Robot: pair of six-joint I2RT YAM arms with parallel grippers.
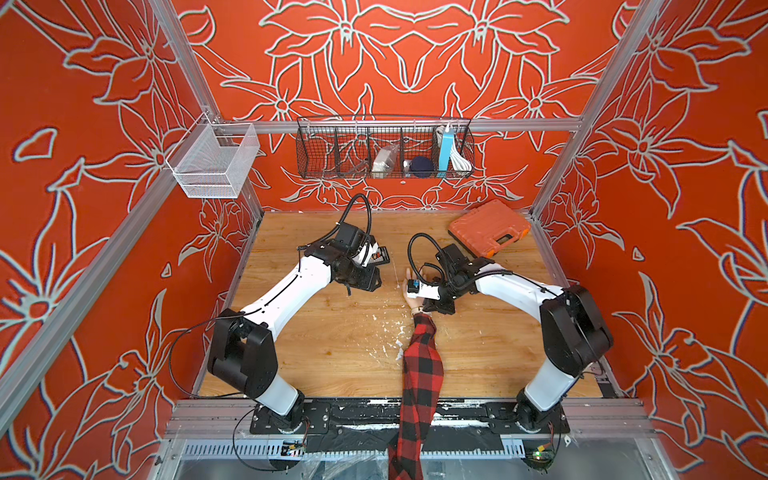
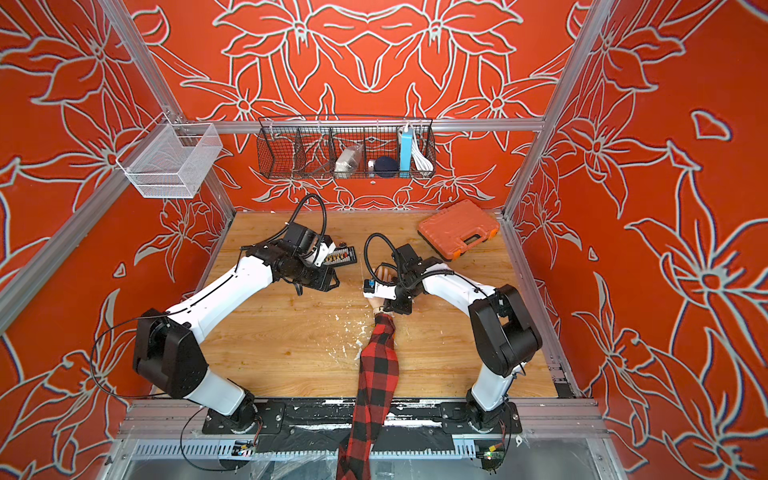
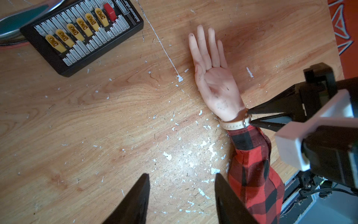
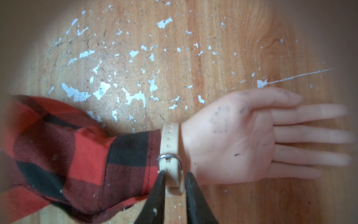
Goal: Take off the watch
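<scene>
A mannequin hand (image 3: 220, 89) in a red-black plaid sleeve (image 1: 422, 376) lies palm up on the table. Around its wrist is a cream watch strap (image 4: 170, 134) with a silver buckle (image 4: 169, 156). My right gripper is at the buckle end of the strap, fingertips slightly apart on either side of it; whether they grip it is unclear. My left gripper is open over bare table, left of the hand, with nothing between its fingers.
A black connector board (image 3: 82, 37) lies behind the left gripper's spot. An orange case (image 2: 456, 228) sits back right. A wire basket (image 1: 384, 148) hangs on the back wall. The table's left side is mostly clear.
</scene>
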